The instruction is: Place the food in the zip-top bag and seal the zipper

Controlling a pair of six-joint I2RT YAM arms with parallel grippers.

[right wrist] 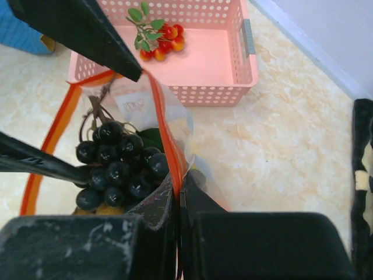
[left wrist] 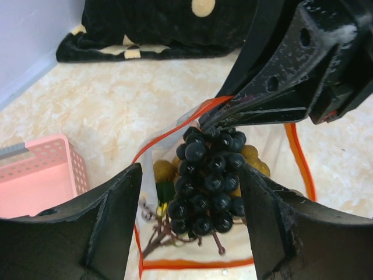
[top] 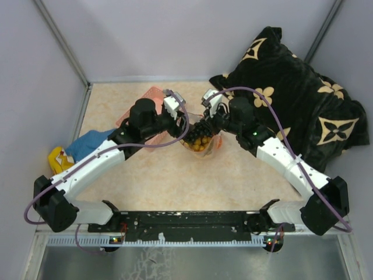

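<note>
A clear zip top bag with an orange rim (left wrist: pixel 166 264) stands with its mouth open between my two grippers. Dark grapes (left wrist: pixel 208 181) lie inside it, over brownish-yellow round food (left wrist: pixel 164 170). My left gripper is open above the bag's mouth, the grapes showing between its spread fingers; in the right wrist view one finger (right wrist: pixel 41 160) overlaps the grapes. My right gripper is shut on the orange bag rim (right wrist: pixel 166 137), which runs down between its fingers. Red and yellow small fruit (right wrist: pixel 163 44) with green leaves lies in the pink basket (right wrist: pixel 213 96).
Left of the bag lies a blue cloth (top: pixel 92 144), beside a yellow item (top: pixel 58 160). A dark patterned cushion (top: pixel 303 93) fills the back right. The table (top: pixel 169 186) in front of the bag is clear.
</note>
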